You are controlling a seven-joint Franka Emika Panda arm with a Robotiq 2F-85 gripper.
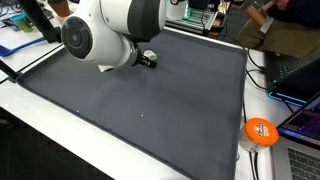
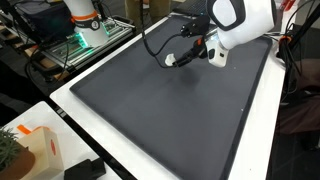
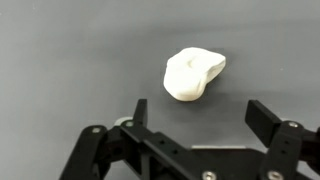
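Observation:
A small, rounded white object [image 3: 192, 73] lies on the dark grey mat [image 3: 80, 60], just beyond my fingertips in the wrist view. My gripper stands open, its two black fingers wide apart with only mat between their tips. In exterior view 1 the white object [image 1: 150, 55] shows beside the gripper end of the arm. Exterior view 2 shows it [image 2: 170, 59] close to the black gripper [image 2: 184, 60]. Part of a pale thing [image 3: 220, 148] appears behind the gripper body in the wrist view, mostly hidden.
Much of the mat [image 1: 175, 115] is bare towards its front and right. An orange-lidded container [image 1: 261, 132] and a laptop [image 1: 293, 80] stand off the mat's right side. A dark cable [image 2: 150, 45] arches near the arm in exterior view 2.

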